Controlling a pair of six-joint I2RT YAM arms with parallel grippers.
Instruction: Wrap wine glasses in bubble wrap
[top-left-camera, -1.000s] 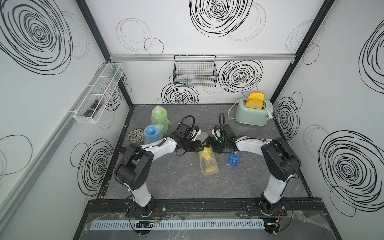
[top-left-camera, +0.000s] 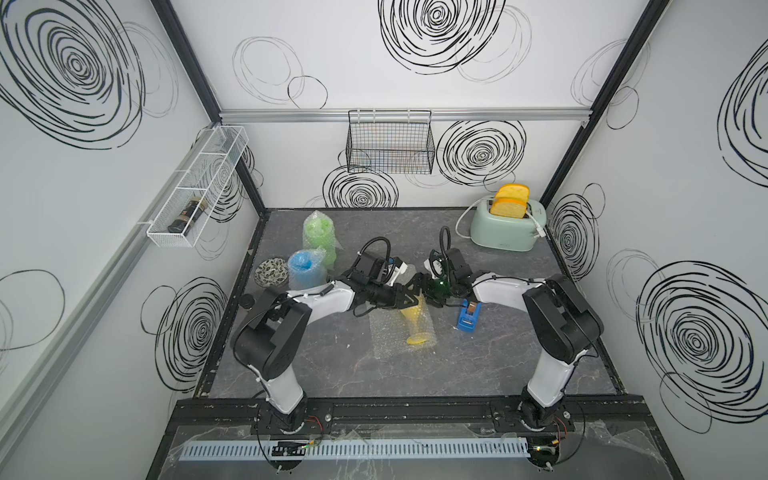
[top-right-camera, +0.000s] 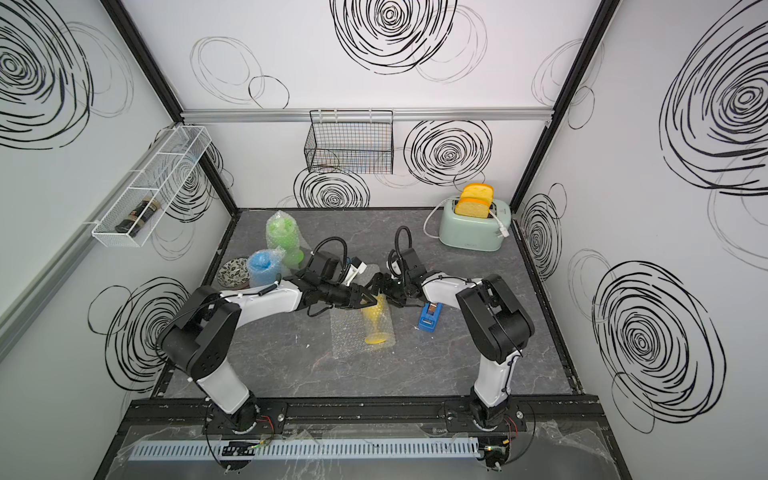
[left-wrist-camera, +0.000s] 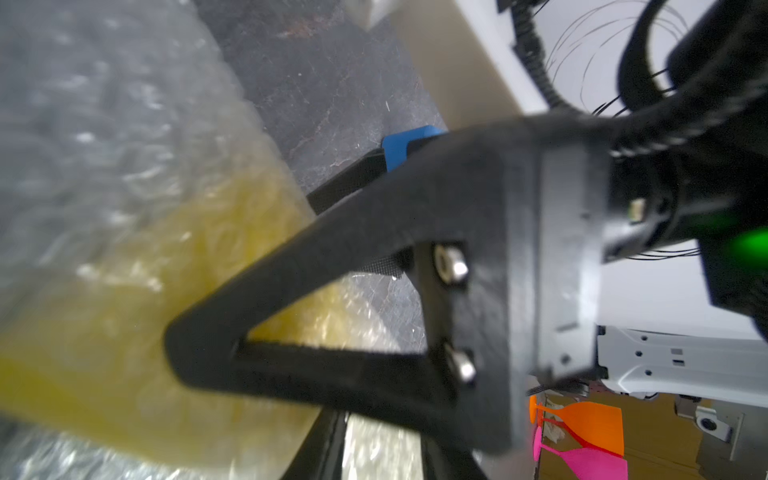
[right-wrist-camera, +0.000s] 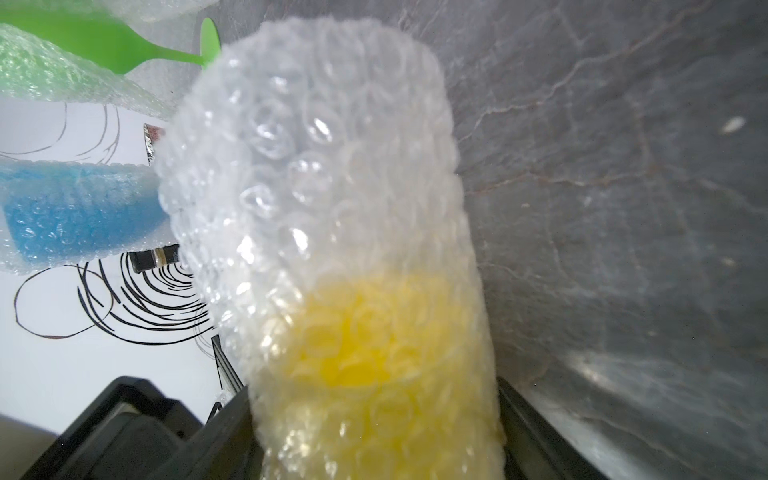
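A yellow wine glass (top-left-camera: 417, 338) lies on a sheet of bubble wrap (top-left-camera: 384, 340) at the middle of the table, with wrap over it. My left gripper (top-left-camera: 406, 299) is over the glass's upper part, pressed close against the wrap; its fingertips' gap is unclear. Beside it, my right gripper (top-left-camera: 421, 285) is at the far end of the bundle; in the right wrist view its fingers stand either side of the wrapped roll (right-wrist-camera: 336, 176). Wrapped green (top-left-camera: 319, 236) and blue (top-left-camera: 307, 272) glasses stand at the back left.
A blue tape dispenser (top-left-camera: 468, 320) lies right of the wrap. A toaster (top-left-camera: 502, 232) with bread slices fills the back right, and a patterned round object (top-left-camera: 270, 272) sits at the left edge. The front of the table is clear.
The bubble wrap has spread out toward the front left around the yellow glass. My left gripper has shifted slightly right and toward the front. The right gripper looks unmoved.
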